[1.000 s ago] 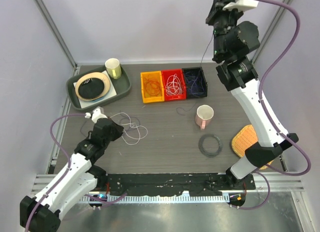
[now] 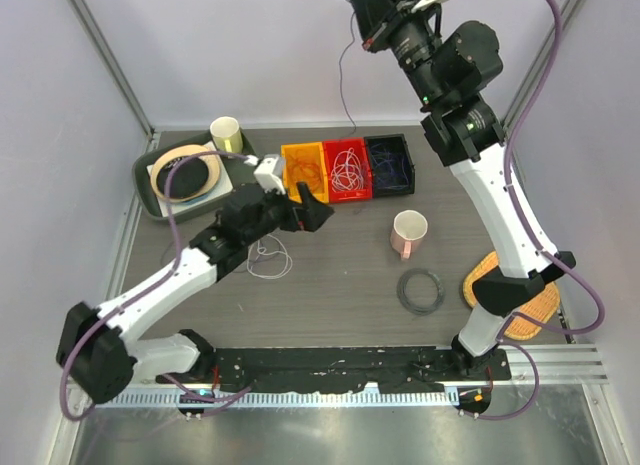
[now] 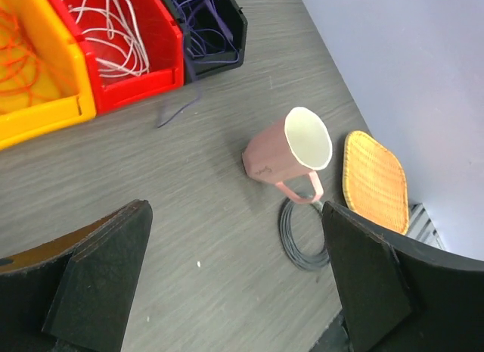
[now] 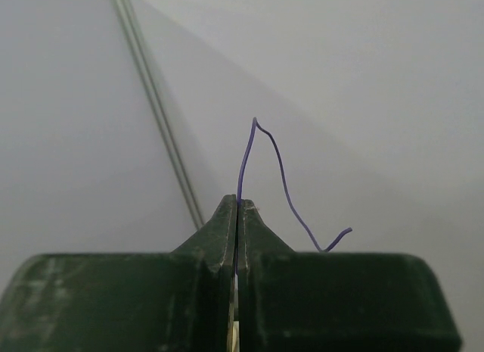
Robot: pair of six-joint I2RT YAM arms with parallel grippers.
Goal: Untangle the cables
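Note:
High at the back, my right gripper [image 2: 372, 40] is shut on a thin purple cable [image 2: 342, 80], which hangs down toward the bins. In the right wrist view the purple cable [image 4: 283, 174] rises from the closed fingertips [image 4: 227, 216] and bends over to a loose end. My left gripper [image 2: 318, 207] stands open above the table, in front of the bins, with nothing between its fingers. A loosely looped white cable [image 2: 272, 275] lies on the table, partly hidden by the left arm. The purple cable's lower end [image 3: 180, 110] dangles before the bins in the left wrist view.
The yellow bin [image 2: 303, 197] holds orange cable, the red bin [image 2: 350, 194] white cable, the black bin [image 2: 393, 189] purple cable. A pink mug [image 2: 408, 230], coiled grey cable [image 2: 420, 307] and woven mat [image 2: 540, 305] are on the right. A green tray [image 2: 145, 190] stands back left.
My left gripper has let go of the cables on the table, opened and moved right and toward the bins. My right gripper has swung left with the purple cable.

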